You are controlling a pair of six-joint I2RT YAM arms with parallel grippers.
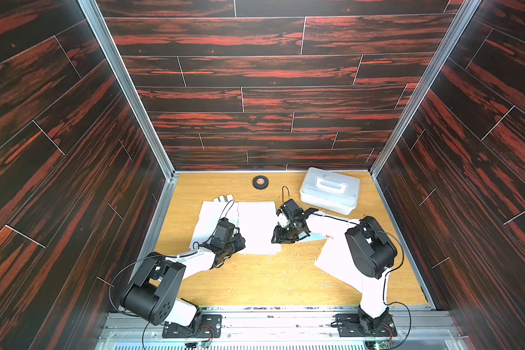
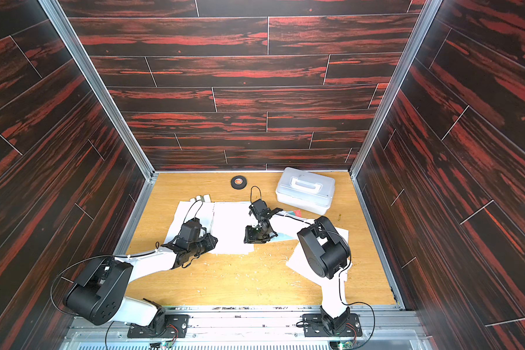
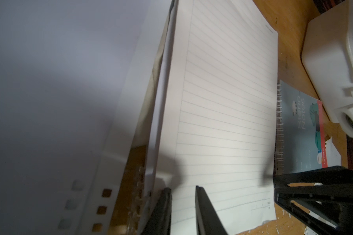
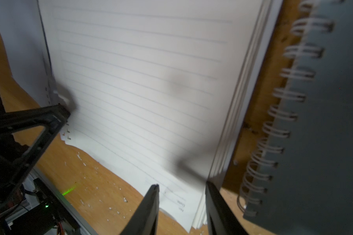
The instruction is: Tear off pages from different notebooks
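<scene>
A ruled notebook [image 1: 256,211] lies open on the table, its lined page [image 3: 227,117] facing up and its holed cover [image 3: 47,117] spread to the left. At the bound edge, my left gripper [image 1: 242,243] is shut on the notebook, though the grip itself is hard to make out; its fingers [image 3: 162,207] come down over the page's near left part. My right gripper is part open over the front right corner of the page, fingers apart. Whether its fingertips touch the sheets cannot be told. A blue spiral notebook [image 4: 321,137] lies just right of the open one.
A white lidded box [image 1: 326,198] stands at the back right, a black tape roll [image 1: 260,182] at the back middle. Loose white sheets [image 1: 338,262] lie on the right under the right arm. Paper scraps dot the clear front of the table [image 1: 268,280].
</scene>
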